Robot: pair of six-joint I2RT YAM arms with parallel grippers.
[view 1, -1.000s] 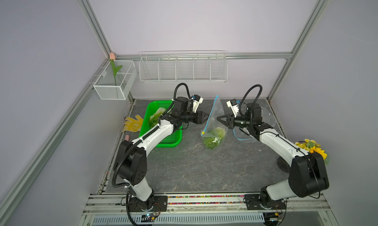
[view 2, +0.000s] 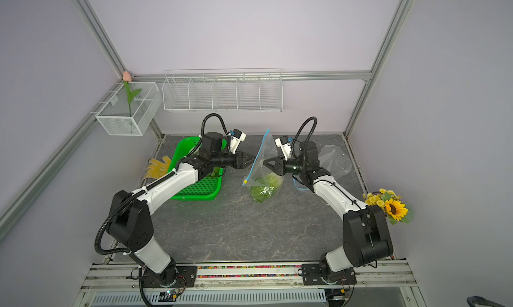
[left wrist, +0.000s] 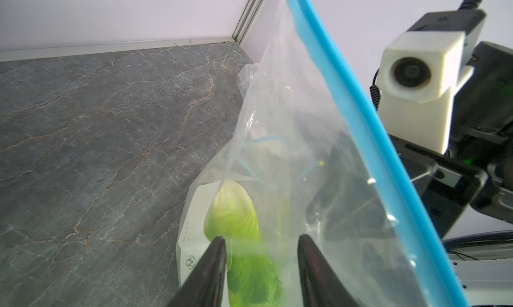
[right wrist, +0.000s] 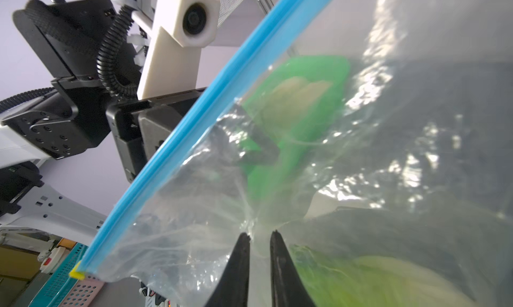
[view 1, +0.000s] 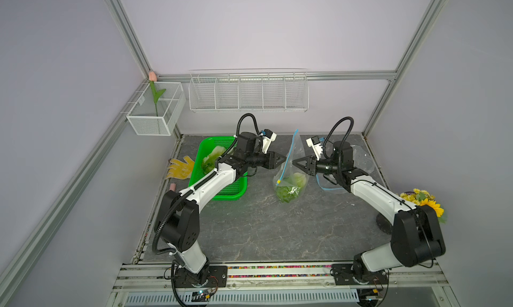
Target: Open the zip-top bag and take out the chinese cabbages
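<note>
The clear zip bag [view 1: 290, 168] with a blue zip strip stands raised at table centre, pale green cabbage [left wrist: 232, 210] inside its lower part. My left gripper is at the bag's left side, shut on its film, which rises between and around the fingertips. My right gripper is opposite, at the bag's right side, its fingers nearly together against the film; whether any film is between them is unclear. The blue strip slants down from the top to a yellow slider [view 2: 244, 181] at the lower end.
A green basket [view 1: 229, 192] holding cabbage stands left, beside a yellow glove [view 1: 180, 168]. More clear bags [view 2: 334, 160] lie behind the right arm. Flowers [view 2: 395, 208] stand at the right edge. The front centre of the table is clear.
The bag's blue strip has shifted slightly rightward, and my right gripper has moved a little left and down, toward it. The left arm looks unchanged.
</note>
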